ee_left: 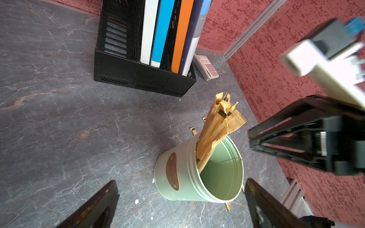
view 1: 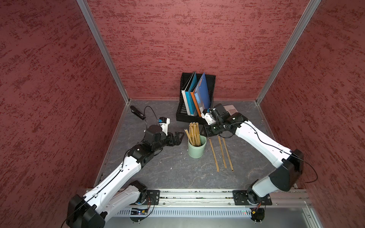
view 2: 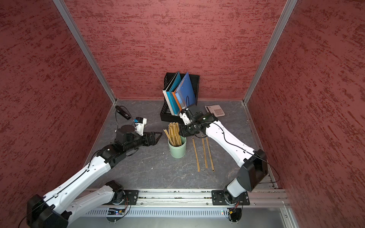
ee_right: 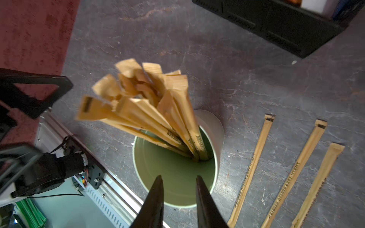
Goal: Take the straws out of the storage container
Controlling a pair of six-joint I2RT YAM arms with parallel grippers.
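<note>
A bunch of paper-wrapped straws [view 1: 194,131] stands in the green container [view 1: 196,151]; three more straws [view 1: 213,155] lie on the table to its right. My right gripper is just above and right of the container, its fingers open over the rim beside the straw bunch, nothing between them. My left gripper is open at the container's left, apart from it in the top views, with nothing held.
A black file rack [view 1: 183,117] with folders stands behind the container. A small pale device [view 2: 214,110] lies at back right, a black remote [view 1: 136,111] at back left. The table's front is clear.
</note>
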